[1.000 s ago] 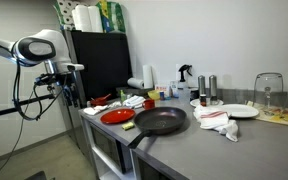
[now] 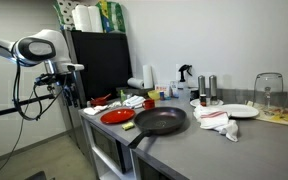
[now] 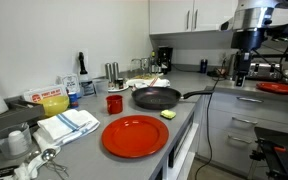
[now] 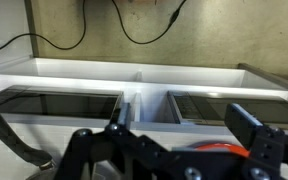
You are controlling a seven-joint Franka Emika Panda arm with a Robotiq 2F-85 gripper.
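My gripper [image 2: 72,94] hangs in the air at the left in exterior view 1, off the counter's edge. In exterior view 2 the gripper [image 3: 242,73] is at the upper right, clear of the counter. Looking down, the wrist view has two black fingers [image 4: 117,131] spread apart at the bottom, with nothing held between them. The black pan [image 2: 161,120] rests on the counter, its handle pointing over the front edge. Beside it lies a red plate [image 3: 135,135], partly seen in the wrist view too. A yellow-green sponge [image 3: 168,114] sits between plate and pan.
A red mug [image 3: 115,105], a white cloth [image 3: 68,125] and a glass jar [image 3: 11,147] stand along the counter. Drawers [image 3: 242,120] and a black chair-like shape [image 3: 276,140] are near the arm. Cables cross the floor [image 4: 154,25] below.
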